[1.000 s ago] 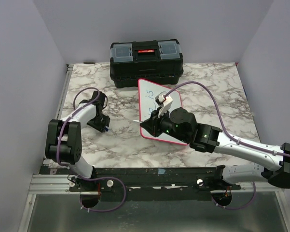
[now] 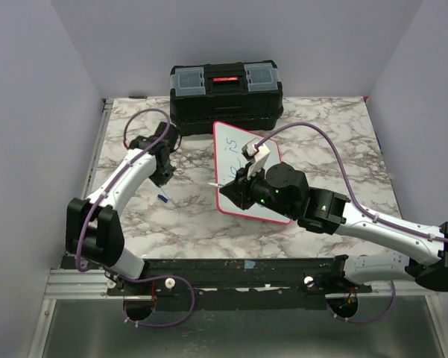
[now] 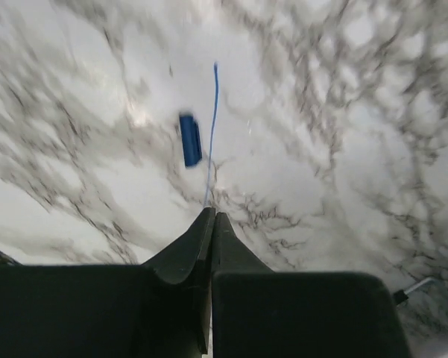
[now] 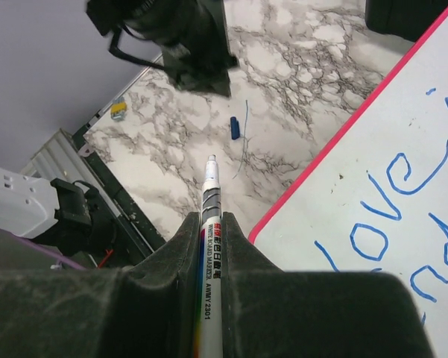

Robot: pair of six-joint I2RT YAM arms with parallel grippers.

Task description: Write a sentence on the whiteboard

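The blue marker cap (image 3: 190, 139) lies on the marble tabletop, outside my left gripper, whose fingers are shut with nothing between them. In the top view that gripper (image 2: 162, 179) hangs above and behind the cap (image 2: 162, 198), blurred by motion. My right gripper is shut around the white marker (image 4: 212, 246), its bare tip pointing out toward the table's left side. Red-edged, the whiteboard (image 4: 343, 201) carries blue handwriting, in part hidden by the right arm in the top view.
A thin blue line (image 3: 212, 134) runs on the tabletop right beside the cap. A black toolbox (image 2: 225, 97) stands at the back, behind the whiteboard. Something yellow (image 4: 118, 110) lies at the left table edge.
The fingers of my left gripper closed without catching the blue marker cap on the tabletop. My left gripper has risen off the table, away from the cap. The cap stays on the table. The right arm has shifted only slightly, still holding the marker.
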